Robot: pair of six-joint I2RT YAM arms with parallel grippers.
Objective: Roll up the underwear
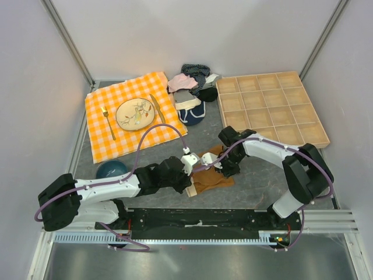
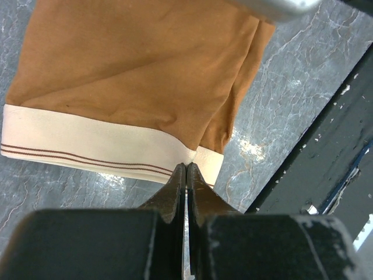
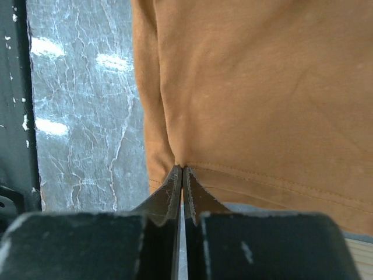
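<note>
The brown underwear [image 1: 211, 181] lies folded on the grey table, its cream waistband [image 1: 191, 189] on the left. In the left wrist view, the waistband [image 2: 87, 140] carries thin dark stripes. My left gripper is shut on the corner of the underwear's upper layer at the waistband end. At the opposite, hemmed end, my right gripper is shut on the upper layer's other corner. A lower layer of brown cloth [image 3: 152, 128] shows beyond the folded edge. From above, the arms hide parts of the cloth.
A heap of clothes [image 1: 192, 90] lies at the back middle. To its right stands an empty wooden divided box [image 1: 271, 108]. A plate [image 1: 135, 114] rests on an orange checked cloth [image 1: 99, 140], and a dark bowl [image 1: 112, 170] sits at the left.
</note>
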